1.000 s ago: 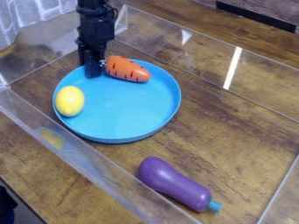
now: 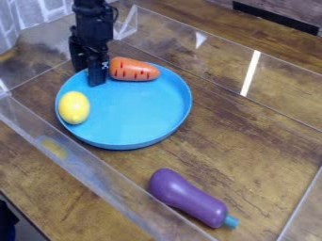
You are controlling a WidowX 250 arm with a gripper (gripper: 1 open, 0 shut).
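Note:
My black gripper [image 2: 90, 58] reaches down from the top left to the upper left rim of a blue plate [image 2: 132, 113], just left of an orange toy carrot [image 2: 134, 70] with dark stripes. The gripper stands open; its fingertips are dark and hard to make out against each other. A yellow oval object [image 2: 74, 106] lies on the plate's left side.
A purple toy eggplant [image 2: 185, 196] with a teal tip lies at the lower right. Clear transparent walls surround the wooden work surface [image 2: 246, 141]. The wood right of the plate is bare.
My gripper has moved slightly down and left. The carrot lies a little further left than before.

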